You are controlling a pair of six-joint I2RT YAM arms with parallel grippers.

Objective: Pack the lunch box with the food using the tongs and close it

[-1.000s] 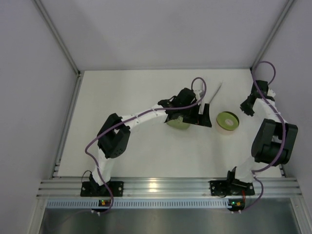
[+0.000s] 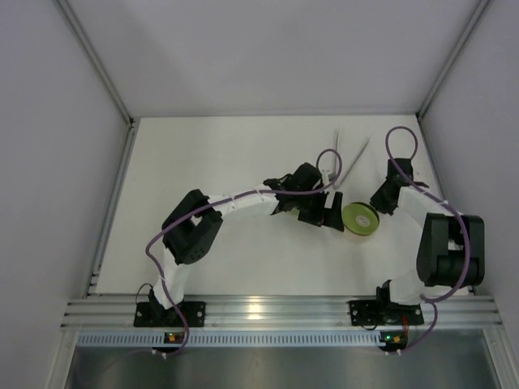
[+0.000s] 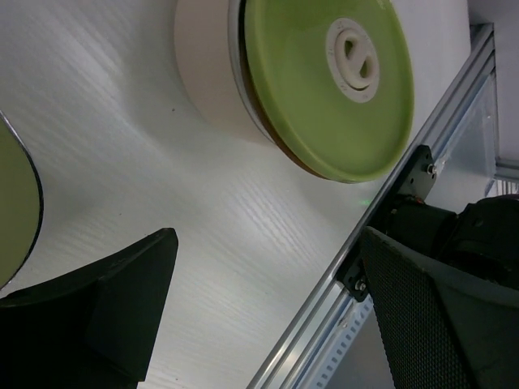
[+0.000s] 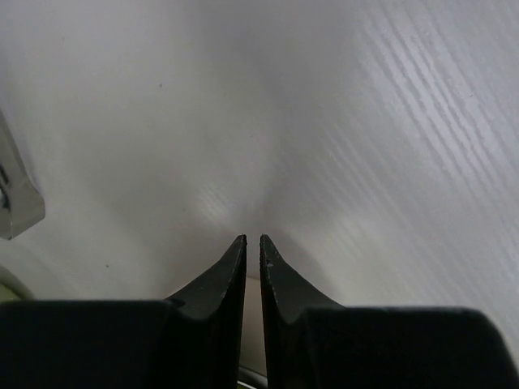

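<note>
The round lunch box, with a green lid (image 2: 360, 218) and a pale wall (image 3: 207, 77), stands between my two grippers on the table's right half. At its left my left gripper is open, with nothing between its fingers; bare table shows there. On the box's right side my right gripper is shut. The pale box wall (image 4: 253, 324) shows just beyond and below its fingertips, and the top view cannot settle whether they touch it. A green plate (image 3: 12, 203) lies under the left arm, mostly hidden from above.
Two thin pale sticks (image 2: 355, 156) lie behind the lunch box. A pale grey object (image 4: 20, 198) cuts into the right wrist view's left edge. Free table (image 2: 243, 263) lies in front of the left arm and at the far left.
My right arm has swung leftward and its gripper now stands close against the box. The lunch box has shifted left, nearer my left gripper, which has moved slightly left and down.
</note>
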